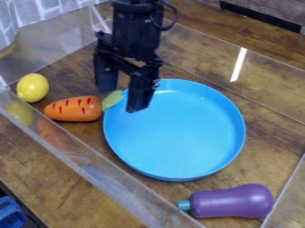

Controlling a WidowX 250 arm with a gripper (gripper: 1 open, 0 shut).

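My black gripper (pixel 125 82) hangs over the upper left edge of the blue plate (pixel 179 147), its fingers spread open, with nothing visible between them. Just below and left of it lies an orange toy carrot (pixel 71 109) with a pale green top reaching toward the plate's rim, partly behind or under the fingers.
A yellow lemon (pixel 32 87) sits at the far left. A purple toy eggplant (pixel 233 200) lies at the lower right, off the plate. Clear tray walls run along the left side. The wooden surface (pixel 262 80) at the right is otherwise bare.
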